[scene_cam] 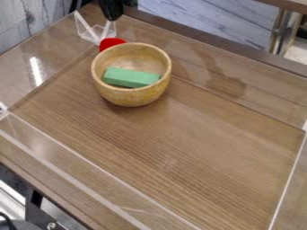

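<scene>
My gripper [113, 13] is at the top edge of the view, dark and mostly cut off, above a red object [110, 43] that sits just behind a light wooden bowl [153, 90]. A green block [129, 79] lies inside the bowl. A clear, crumpled plastic item [93, 29] lies left of the red object. The fingertips are too small and cropped to show their state.
The wooden table [192, 162] is clear at the front and right. A grey wall [30, 22] borders the back left, and a shelf edge [276, 5] is at the top right.
</scene>
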